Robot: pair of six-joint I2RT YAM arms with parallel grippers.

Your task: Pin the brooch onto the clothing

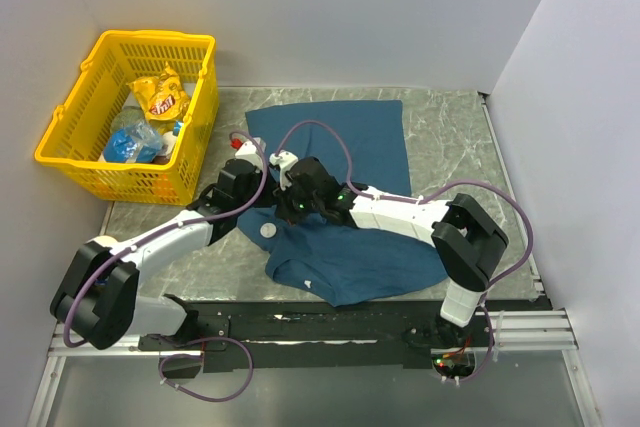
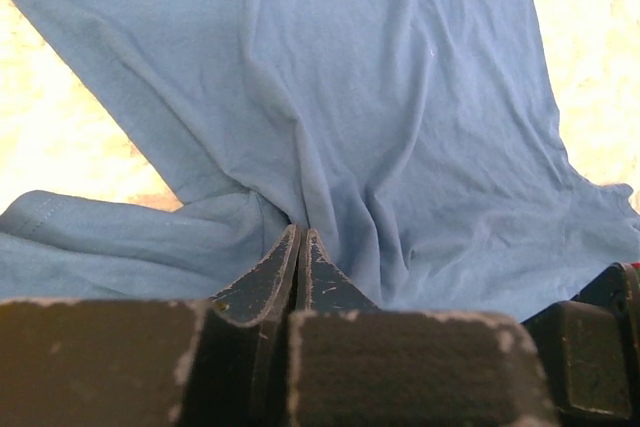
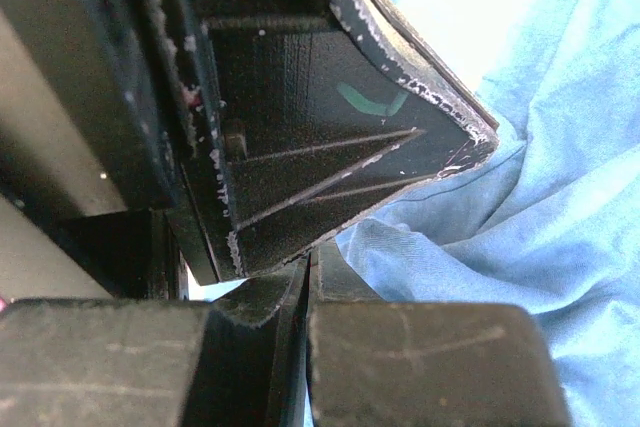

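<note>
The blue clothing lies bunched over the table, its folds filling much of the left wrist view. A small white disc, probably the brooch, shows on or just above its left edge, below both grippers. Whether it is fastened cannot be told. My left gripper is over the cloth, fingertips close together with nothing visible between them; how far apart they are is unclear. Up against it from the right, my right gripper is shut, nothing showing between its fingers. The left gripper's black finger blocks much of the right wrist view.
A yellow basket with packets and bottles stands at the back left. Both arms crowd together over the left edge of the cloth, purple cables looping above. Bare table shows at the right and front left; grey walls enclose the sides.
</note>
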